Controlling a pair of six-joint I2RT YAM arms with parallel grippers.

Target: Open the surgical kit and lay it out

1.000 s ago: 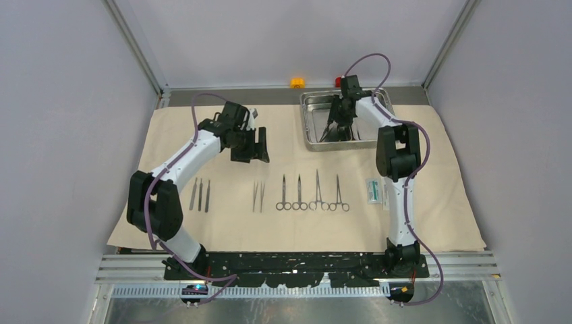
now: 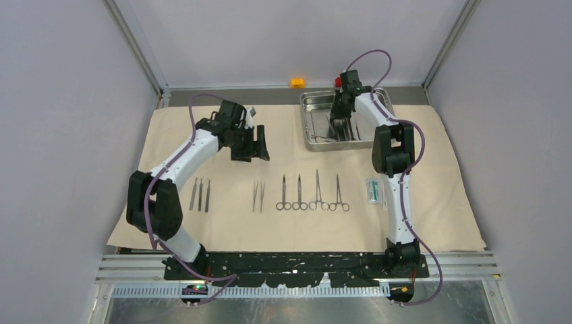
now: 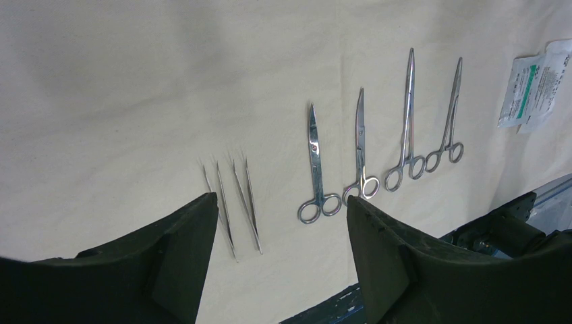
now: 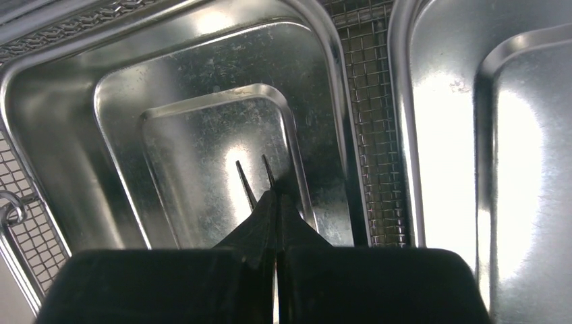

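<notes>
The steel tray (image 2: 305,121) sits at the back right of the cloth, with a few thin instruments inside. Reaching down into it is my right gripper, its fingers closed together and no object evident between them. Two thin dark points (image 4: 244,181) show just beyond these fingertips over the tray floor; I cannot tell whether they are an instrument or a reflection. Over the left half of the cloth my left gripper hangs open and empty. Laid out below are tweezers (image 3: 247,202), scissors (image 3: 316,165), clamps (image 3: 406,128) and slim handles (image 2: 200,194).
Flat white packets (image 3: 526,91) lie right of the clamps, partly beside the right arm. Yellow (image 2: 297,83) and red (image 2: 338,82) blocks stand behind the cloth. Bare cloth (image 2: 287,135) separates the left gripper from the tray.
In the tray, the instrument at the left has swung from slanted to nearly crosswise. My right gripper has shifted slightly toward the back. The left arm is almost still.
</notes>
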